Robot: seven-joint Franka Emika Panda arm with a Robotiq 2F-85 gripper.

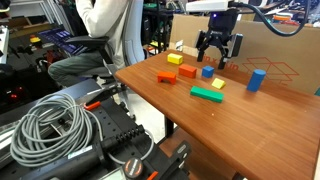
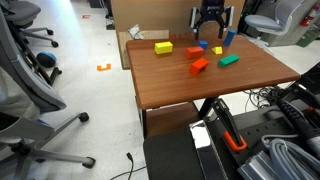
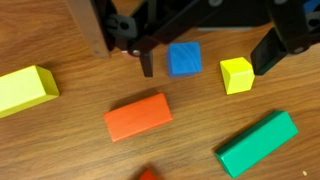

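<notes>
My gripper (image 1: 212,59) is open above the table, its fingers pointing down, with nothing held between them. In the wrist view a small blue cube (image 3: 184,58) appears in the gap, nearer the left finger. A small yellow cube (image 3: 237,75) shows close by the right finger. Both cubes rest on the wooden table below the fingertips. An orange-red block (image 3: 138,117) lies a little apart from the blue cube. The long green block (image 3: 257,143) is at the lower right of that view, and a larger yellow block (image 3: 25,90) at the left.
A blue cylinder (image 1: 257,79) stands upright right of the cubes. Another red block (image 1: 166,76) lies toward the table's left edge. Behind the gripper rises a cardboard panel (image 1: 262,50). The near right part of the table (image 1: 250,125) is bare.
</notes>
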